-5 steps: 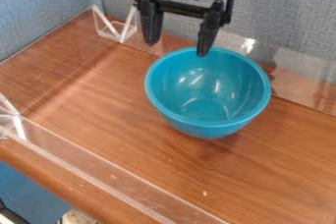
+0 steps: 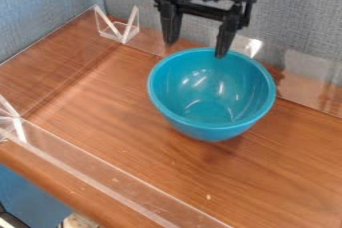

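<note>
A teal plastic bowl (image 2: 211, 102) sits upright on the wooden table (image 2: 94, 102), right of centre, its inside empty. My black gripper (image 2: 198, 38) hangs over the bowl's back rim from the top of the view, open, its two fingers apart with nothing seen between them.
Clear plastic edging runs along the table's front left and back, with a white-edged clear piece (image 2: 116, 27) at the back left corner. Grey padded walls stand behind and to the left. The table is bare left of and in front of the bowl.
My gripper is now a little to the right of its place a second ago. The bowl has not visibly moved.
</note>
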